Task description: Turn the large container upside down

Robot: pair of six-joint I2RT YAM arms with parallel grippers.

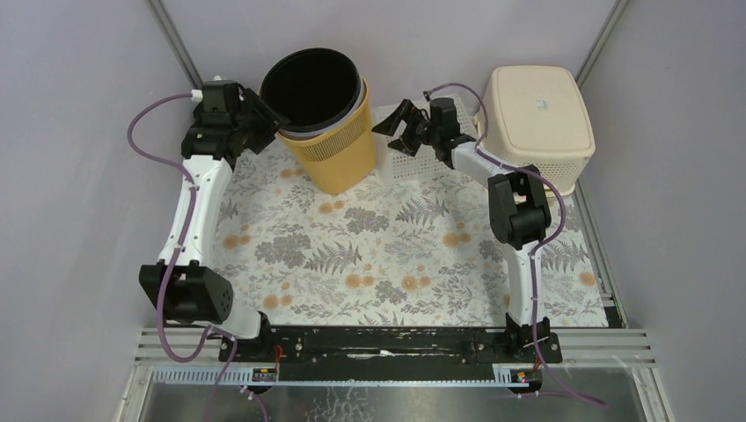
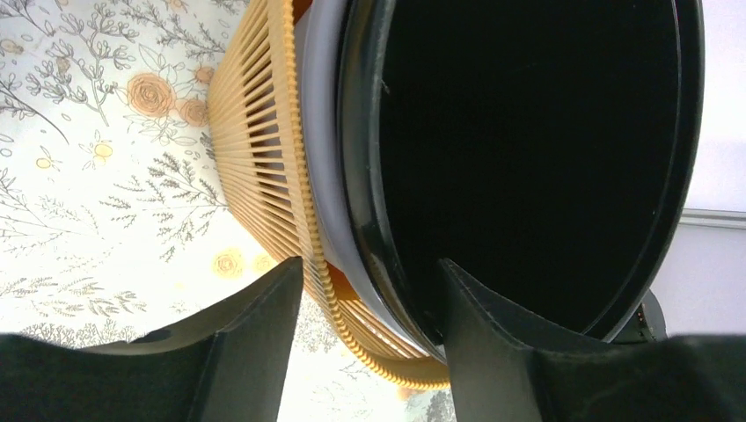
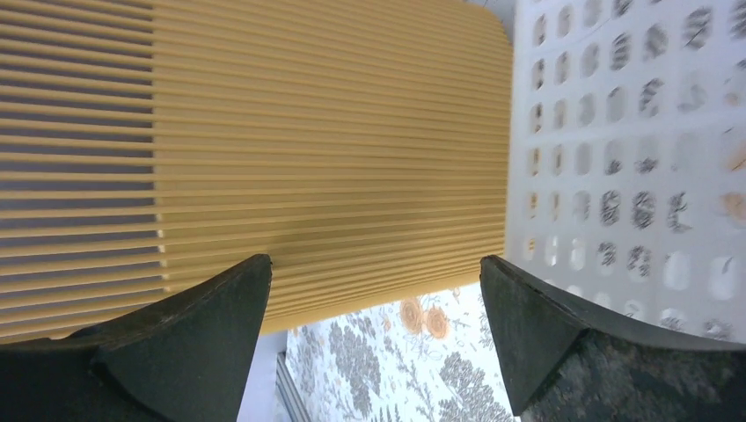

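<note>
A black container (image 1: 308, 88) sits nested with a pale grey one inside a slatted yellow basket (image 1: 341, 163). The stack leans at the back left, its dark mouth up. At the left side of the rim is my left gripper (image 1: 278, 126); in the left wrist view its parted fingers (image 2: 264, 308) straddle part of the stacked rims (image 2: 365, 202), one over the black interior. To the right of the stack, my right gripper (image 1: 392, 134) stands open, facing the yellow slats (image 3: 334, 167), with nothing clasped between its fingers.
A white perforated basket (image 1: 413, 165) stands right of the stack, beneath my right gripper. A beige container (image 1: 538, 114) rests upside down at the back right. The patterned table's middle and front (image 1: 387, 272) are clear.
</note>
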